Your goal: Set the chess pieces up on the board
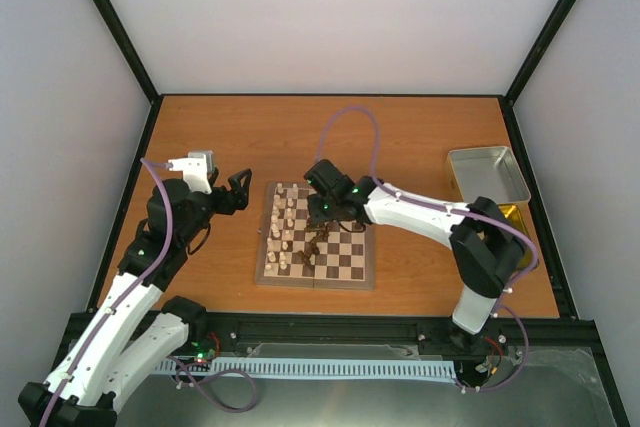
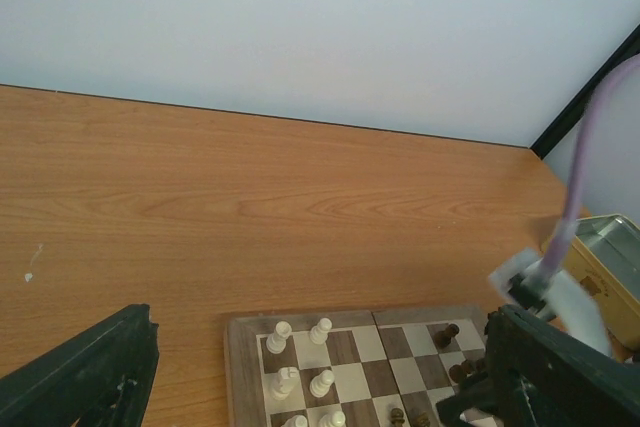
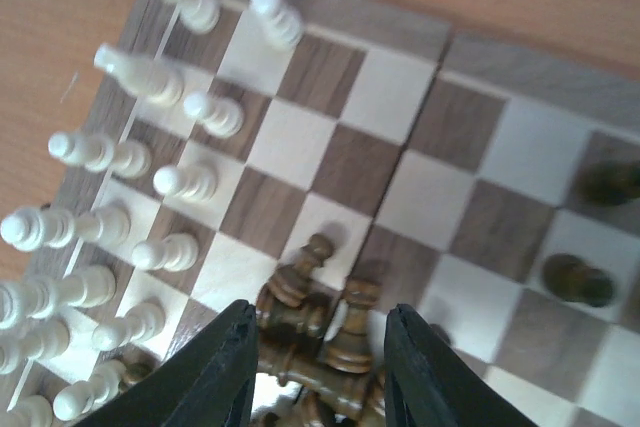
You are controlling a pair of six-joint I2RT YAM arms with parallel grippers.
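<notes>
The chessboard (image 1: pixel 355 267) lies mid-table. White pieces (image 3: pixel 215 112) stand along its left side. Several dark pieces lie in a heap (image 3: pixel 350 337) near the middle; a few dark pieces (image 3: pixel 580 279) stand on the right half. My right gripper is open above the heap, with its two fingers framing dark pieces below, not visibly holding any. My left gripper (image 1: pixel 240 187) is open in the air left of the board, its fingers wide apart in the left wrist view.
A metal tray (image 1: pixel 488 169) with a gold-coloured container (image 1: pixel 515 217) sits at the table's right. The back and left of the table (image 1: pixel 220 127) are clear.
</notes>
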